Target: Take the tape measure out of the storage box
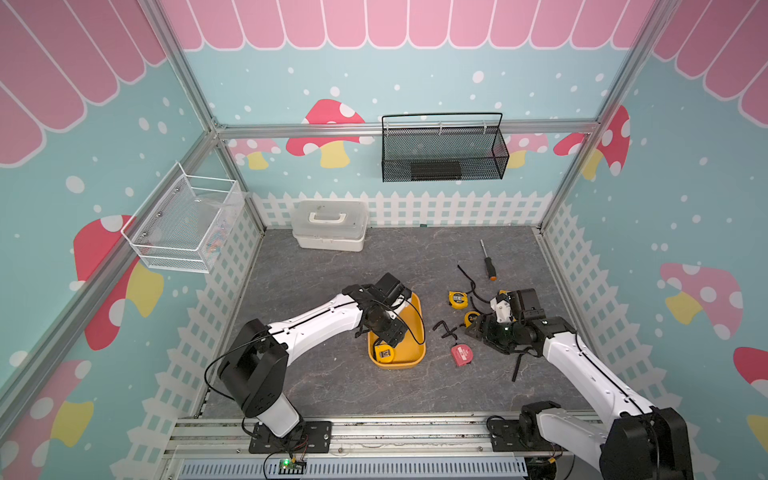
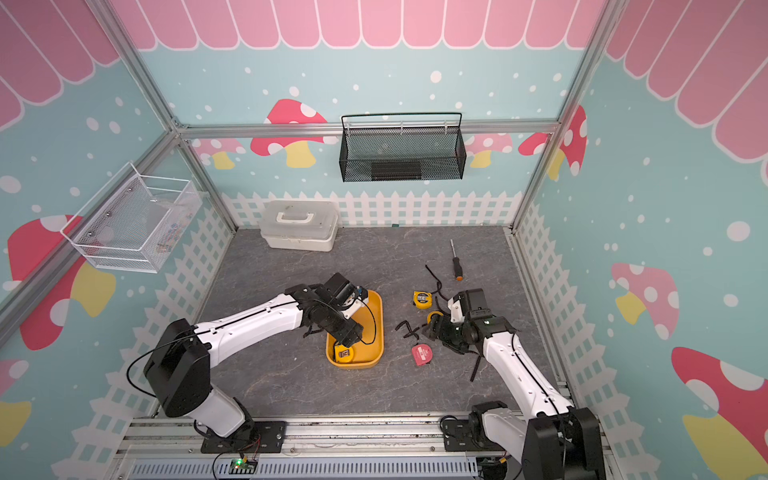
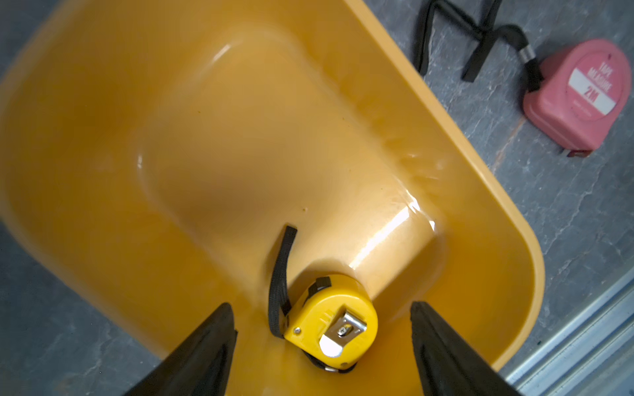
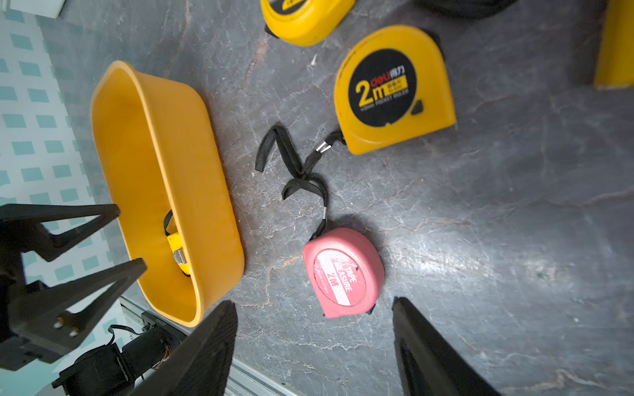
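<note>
In the left wrist view, a yellow tape measure (image 3: 336, 323) with a black strap lies at one end of the orange-yellow storage box (image 3: 264, 132). My left gripper is open above it, a finger to either side in the picture and nothing held. From above, the same tape measure (image 1: 385, 353) sits in the box's front left corner, under my left gripper's wrist area. A pink tape measure (image 4: 344, 272) rests on the table outside the box. My right gripper stands apart-fingered above the table, with nothing between its fingers; the pink tape measure is below.
Three yellow tape measures (image 4: 395, 89) (image 1: 457, 300) lie right of the box, with black straps around them. A screwdriver (image 1: 488, 262) lies farther back. A lidded clear case (image 1: 329, 225) stands at the back left. Table left of the box is clear.
</note>
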